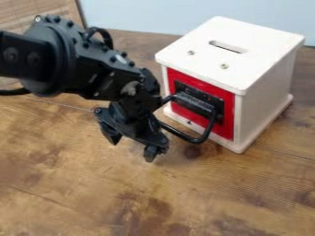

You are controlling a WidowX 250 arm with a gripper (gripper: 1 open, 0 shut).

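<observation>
The black robot arm reaches in from the left, its gripper [131, 146] hanging low over the wooden table, left of a white wooden box [264, 83] with a slot and two screws on top. The gripper's fingers point down and look parted, with nothing visible between them. The box's near face has a red panel [182, 78] with a black fitting and a dark bent handle or tube, partly behind the arm.
The wooden table [135, 203] is clear in front of the arm and at the right. A pale board [37, 11] stands at the back left, behind the arm and its cable.
</observation>
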